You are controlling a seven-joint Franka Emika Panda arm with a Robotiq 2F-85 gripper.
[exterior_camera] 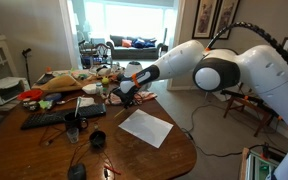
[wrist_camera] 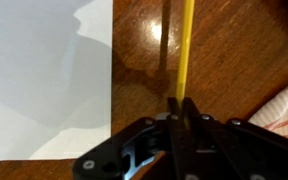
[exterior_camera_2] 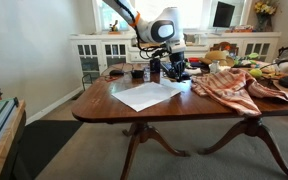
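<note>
A long, thin yellow stick (wrist_camera: 187,45), pencil-like, runs up from between the fingertips of my gripper, which is shut on its near end. The stick lies over the brown table, with a dark streak of shadow or reflection beside it. Left of it in the wrist view is a white sheet of paper (wrist_camera: 39,90). Seen from exterior view 1, the gripper (exterior_camera: 127,98) hangs over the table just behind the paper (exterior_camera: 146,126), near a striped cloth; the stick shows thinly below it there. In exterior view 2 the gripper is small and dark against clutter.
The pinkish striped cloth (exterior_camera_2: 224,92) lies right of the paper in exterior view 2. A keyboard (exterior_camera: 48,118), a dark mug (exterior_camera: 73,121) and a black cup (exterior_camera: 97,139) stand at the left. Bare table (exterior_camera: 149,158) shows in front of the paper.
</note>
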